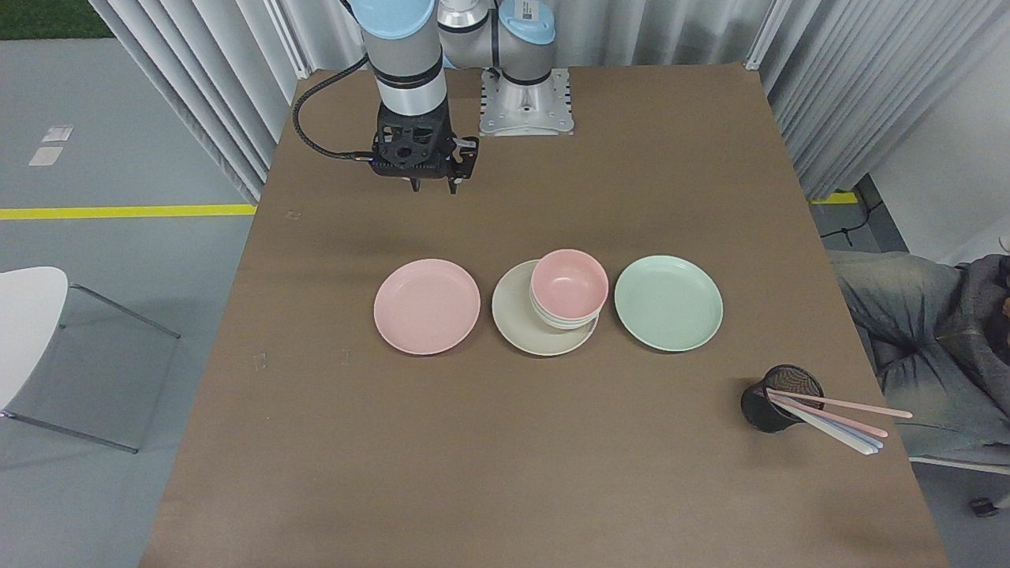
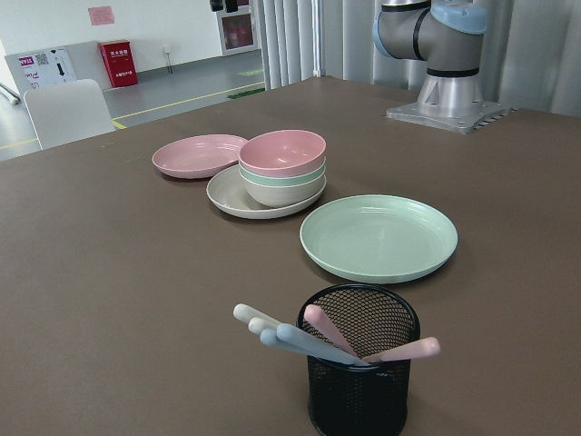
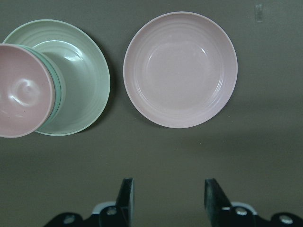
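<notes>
A stack of bowls, pink bowl (image 1: 570, 284) on top, stands on the cream plate (image 1: 518, 320) at the table's middle. The pink plate (image 1: 426, 304) lies left of it and the mint plate (image 1: 668, 303) right of it in the front view. My gripper (image 1: 435, 181) hangs above the back of the table, away from the dishes; in the wrist view its fingers (image 3: 124, 198) stand wide open with nothing between them.
A black mesh cup (image 1: 764, 407) with several chopsticks stands at the front right of the table (image 1: 454, 473). A person sits at the right edge, and a white chair stands left of the table. The front left is clear.
</notes>
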